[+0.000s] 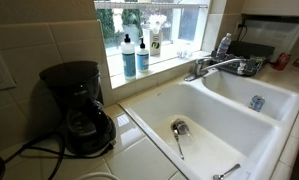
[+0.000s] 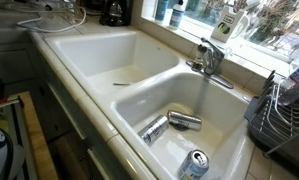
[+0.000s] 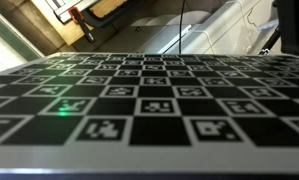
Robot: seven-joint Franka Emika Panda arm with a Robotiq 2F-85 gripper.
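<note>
A checkered marker board (image 3: pixel 154 105) fills most of the wrist view, close to the camera, with a green glint at its left. I see no fingers of my gripper there, so whether it is open or shut cannot be read. Exterior view 1 shows the white double sink (image 1: pixel 204 115), with a ladle-like utensil (image 1: pixel 181 130) and another utensil (image 1: pixel 227 172) in the nearer basin. Cans lie in the right basin in exterior view 2: one silver can (image 2: pixel 154 128), a second can (image 2: pixel 185 120) and a blue-and-silver can (image 2: pixel 196 164) at the front.
A black coffee maker (image 1: pixel 81 105) stands on the tiled counter, its cord trailing left. Two soap bottles (image 1: pixel 142 57) are on the window sill. The faucet (image 1: pixel 214 66) rises behind the basins, and a dark dish rack (image 2: pixel 284 120) stands right of the sink.
</note>
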